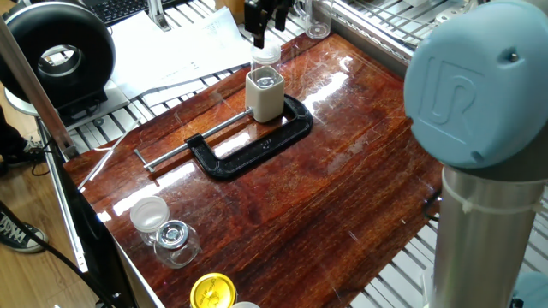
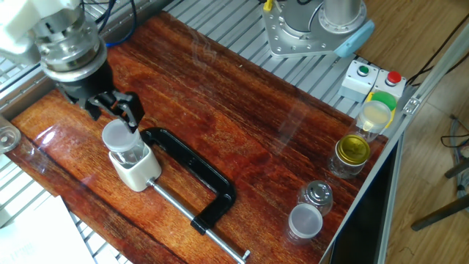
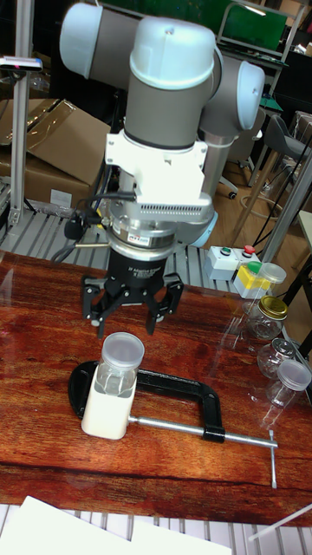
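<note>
A clear jar with a frosted white lid (image 3: 124, 349) stands upright in a cream holder (image 3: 108, 412). The black C-clamp (image 3: 166, 384) lies on the wooden table, its screw end touching the holder. Above the jar, and apart from it, hangs my gripper (image 3: 126, 328), pointing down with its fingers spread and nothing between them. In the second exterior view, the gripper (image 2: 116, 120) appears just over the lid (image 2: 119, 135). Only the lower part of the gripper (image 1: 270, 36) shows at the top edge of the first exterior view.
Several jars line one table edge: one with a white lid (image 2: 305, 221), one silver-topped (image 2: 319, 193), one gold-lidded (image 2: 353, 149) and another pale-lidded (image 2: 374, 115). Button boxes (image 2: 371, 81) stand beyond that edge. An empty glass (image 1: 318, 20) sits near the far corner. Mid-table is occupied by the clamp.
</note>
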